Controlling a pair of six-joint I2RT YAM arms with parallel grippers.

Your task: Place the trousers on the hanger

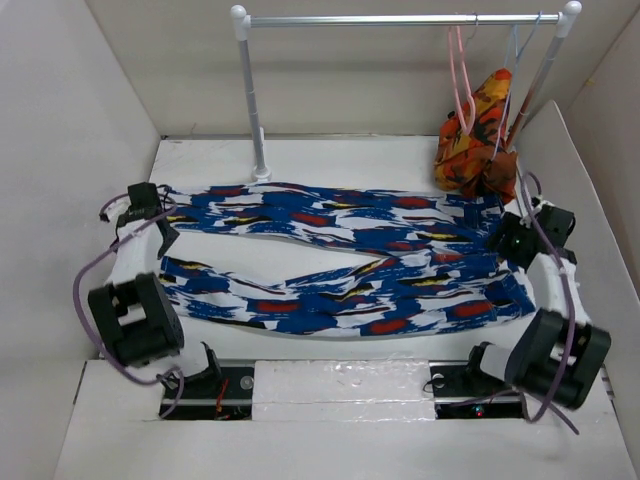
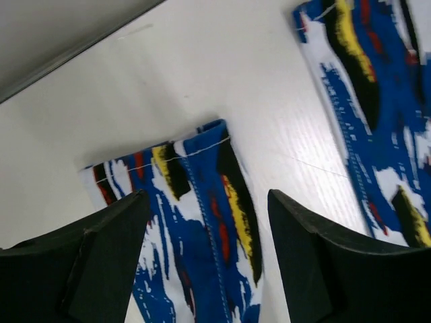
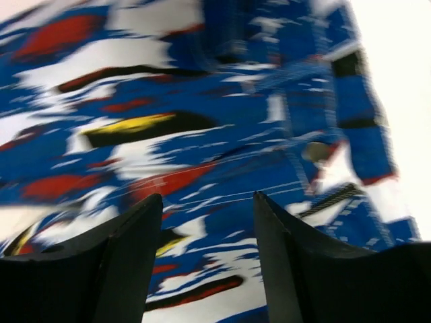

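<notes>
Blue trousers (image 1: 360, 300) with red, white and yellow patches lie flat across the table, legs toward the left, waist at the right. In the left wrist view both leg ends (image 2: 188, 175) show, apart, below my open left gripper. In the top view that gripper (image 1: 165, 225) is over the leg ends. My right gripper (image 1: 495, 240) is open above the waist end (image 3: 303, 134), which is blurred in the right wrist view. Pink hangers (image 1: 465, 90) and blue hangers hang at the right of the rail (image 1: 380, 20).
An orange camouflage garment (image 1: 465, 160) hangs at the back right beside the hangers. The rail's left post (image 1: 250, 100) stands behind the trousers. Bare table shows at the back left and between the legs. Walls flank both sides.
</notes>
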